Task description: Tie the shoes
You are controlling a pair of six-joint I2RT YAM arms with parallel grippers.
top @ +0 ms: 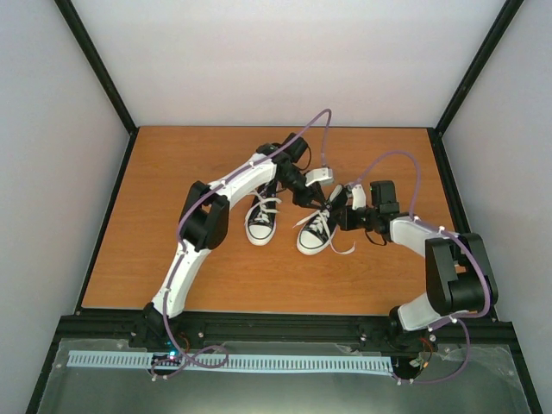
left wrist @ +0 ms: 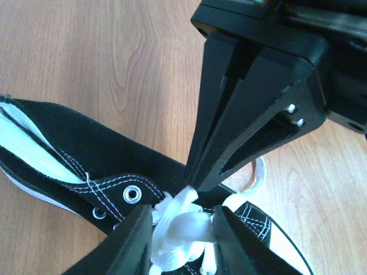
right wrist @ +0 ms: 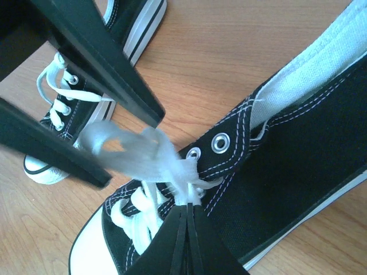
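The black sneaker (top: 317,231) on the right has white laces gathered over its tongue. In the left wrist view a bunched white lace (left wrist: 182,232) lies between the parted fingers of my left gripper. My right gripper is shut, with a strand of the lace (right wrist: 163,163) running into its tips. Seen from the right wrist, a lace loop sticks up between the two dark left fingers. How the lace is crossed or knotted cannot be made out, as it is blurred.
The other black sneaker (top: 261,217) stands to the left, its laces loose over the front. A loose lace end (top: 343,250) trails on the wooden table (top: 172,164) right of the nearer toe. Free table surrounds both shoes.
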